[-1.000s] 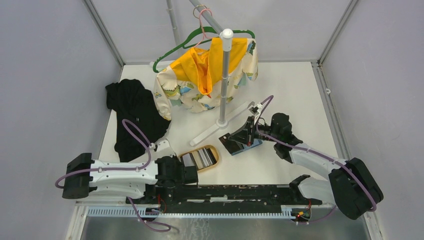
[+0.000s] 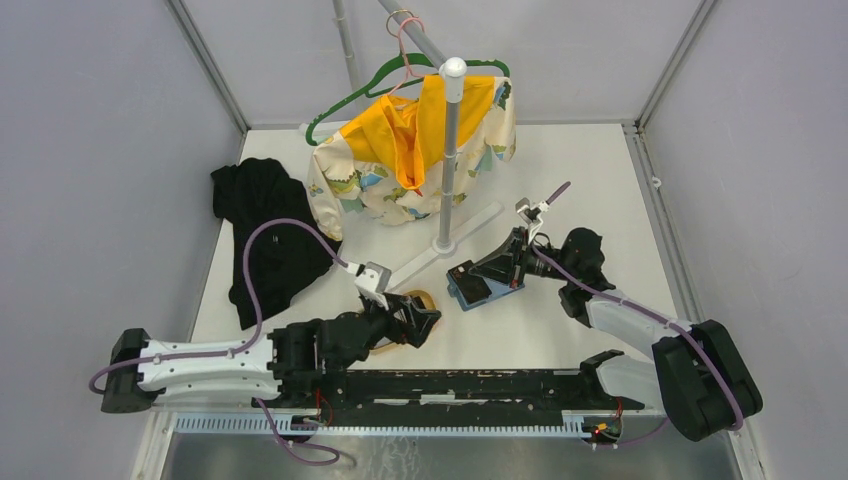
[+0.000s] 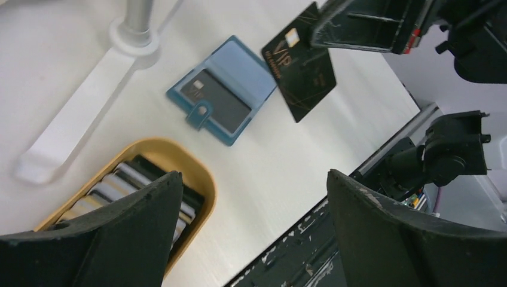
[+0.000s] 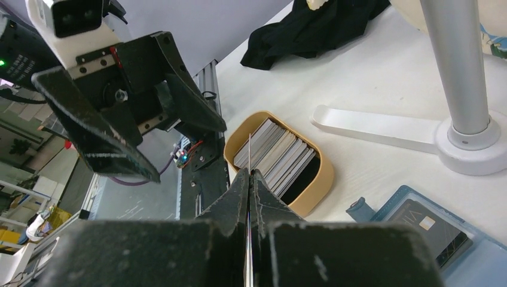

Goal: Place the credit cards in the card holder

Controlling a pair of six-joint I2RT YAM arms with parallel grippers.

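A black card (image 3: 299,75) hangs above the table in the left wrist view, my right gripper shut on its edge. In the right wrist view that card (image 4: 249,152) shows edge-on as a thin line between the fingertips. Below it, a flat blue holder (image 3: 230,66) lies on the table; a dark card (image 3: 212,98) lies in one half, and a small loop sticks out at its side. My left gripper is open and empty, its fingers spread over the table near the tan oval tray (image 4: 324,179), apart from the held card.
Several cards (image 4: 278,152) stand on edge inside the tan tray. A white pole (image 2: 446,200) with its foot bar rises behind the tray and holder; clothes hang from it. Black cloth (image 2: 270,235) lies at the left. Table front, between tray and holder, is clear.
My left gripper has swung right and now covers much of the tan tray in the top view. The right gripper has shifted slightly right over the blue holder, still with the card.
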